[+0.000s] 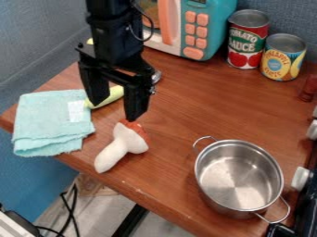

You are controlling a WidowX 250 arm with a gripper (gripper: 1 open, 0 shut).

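Note:
My black gripper [117,93] hangs over the left part of the wooden table, its fingers pointing down just above a yellow banana-like object [104,98], which it partly hides. Whether anything is between the fingertips cannot be told. A white toy mushroom with an orange-red cap [120,146] lies in front of the gripper. A folded light blue cloth [50,125] lies to the left.
A steel pot [238,181] stands front right. A tomato sauce can [247,42], a second can [283,57] and a teal toy microwave [196,28] stand at the back. The middle of the table [198,102] is clear.

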